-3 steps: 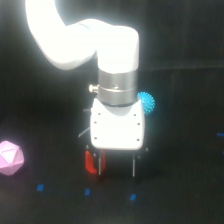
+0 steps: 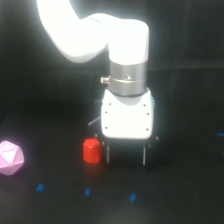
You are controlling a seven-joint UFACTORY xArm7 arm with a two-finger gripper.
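A small red block (image 2: 92,151) rests on the dark table, left of my gripper (image 2: 127,160). The gripper points down from its white arm and stands open. Its two thin fingers are well apart, with only dark table showing between them. The left finger is close to the block's right side; whether they touch I cannot tell. Most of a blue round thing (image 2: 153,101) is hidden behind the white gripper body.
A pink many-sided solid (image 2: 10,158) lies at the far left. Small blue marks (image 2: 132,197) dot the table in front. Bare dark table stretches to the right of the gripper.
The gripper has shifted right and up in the picture, from in front of the red block to beside it. The block appears slightly higher. The blue round thing is now mostly covered.
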